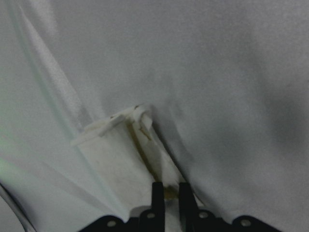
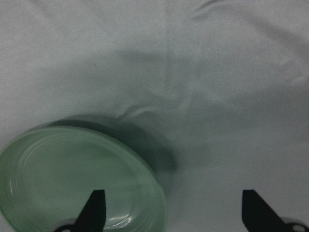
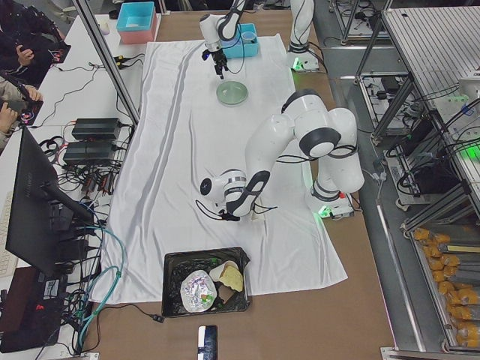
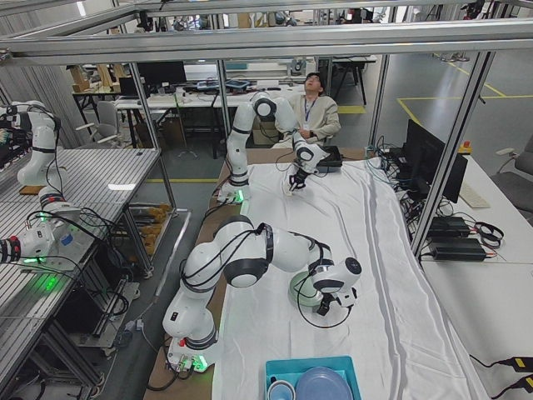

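Observation:
A crumpled off-white paper-like item (image 1: pixel 113 159) lies on the white cloth under my left gripper, whose fingers stand a narrow gap apart over it; whether they grip it is unclear. My right gripper is open with nothing between its fingers, over the cloth beside a pale green plate (image 2: pixel 72 171). In the camera left view the plate (image 3: pixel 232 92) lies towards the far end, and the left arm reaches low across the middle of the cloth.
A blue bin (image 4: pixel 275 366) with dishes stands at the right arm's end. A black tray (image 3: pixel 172 300) holding waste-like items is at the other end. Monitors and metal posts line the sides. Cloth between the arms is mostly clear.

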